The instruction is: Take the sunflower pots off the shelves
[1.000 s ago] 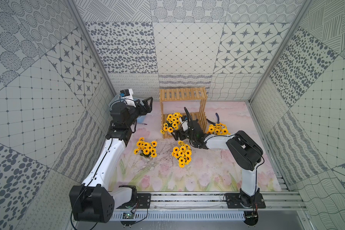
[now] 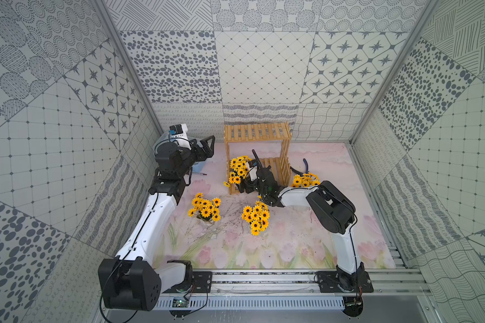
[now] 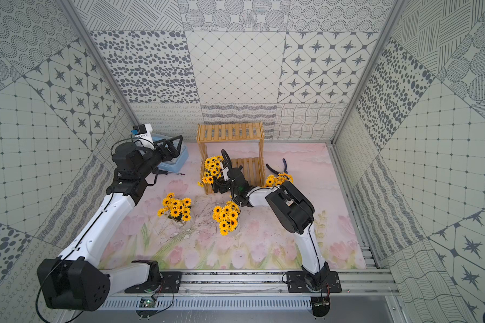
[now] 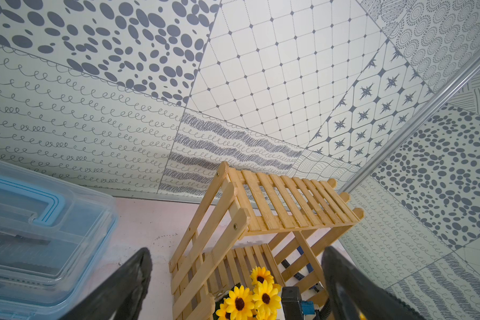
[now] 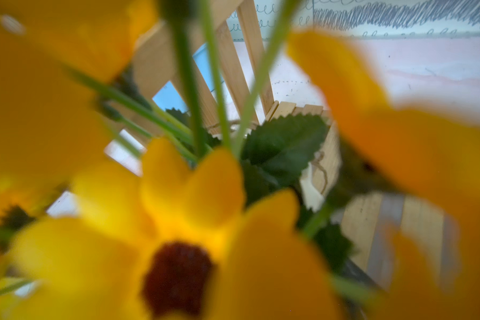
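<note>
One bunch of sunflowers (image 2: 237, 168) stands at the left of the wooden rack's lower shelf (image 2: 273, 165); its pot is mostly hidden. My right gripper (image 2: 244, 188) is low against these flowers at the rack's front. Blurred petals (image 5: 181, 213) fill the right wrist view and cover the fingers, so whether the gripper is open or shut cannot be judged. The upper shelf (image 3: 230, 131) is bare. On the table are sunflowers at front left (image 2: 204, 207), front middle (image 2: 256, 219) and right of the rack (image 2: 305, 181). Left of the rack, my left gripper (image 3: 174, 146) hangs open and empty.
A clear blue-edged box (image 4: 42, 234) stands behind the left arm, with a screwdriver (image 3: 172, 172) near it. Dark pliers (image 3: 284, 165) lie right of the rack. The front right table is free.
My right gripper has moved slightly left into the shelf flowers, which have shifted a little left with it. The front middle flowers stirred slightly as the right arm passed. The left arm is still.
</note>
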